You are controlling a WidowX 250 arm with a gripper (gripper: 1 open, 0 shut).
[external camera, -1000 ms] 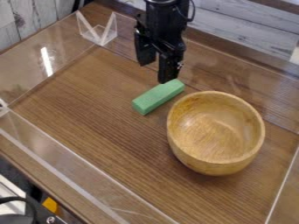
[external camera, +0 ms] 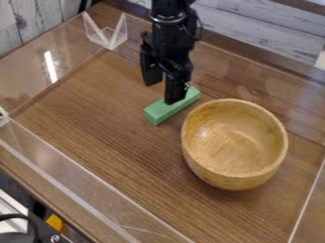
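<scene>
My gripper is open and points down from the dark arm at the top middle, its fingers just above and around the far part of a green block. The block lies on the wooden table, slanted from lower left to upper right. Whether the fingertips touch it cannot be told. A large round wooden bowl sits right beside the block, to its right.
A clear plastic V-shaped stand is near the back left corner. White walls edge the table at the back and left. The left and front of the table are mostly clear.
My gripper has come down and slightly toward the front, closer to the green block. The block and bowl have not visibly moved.
</scene>
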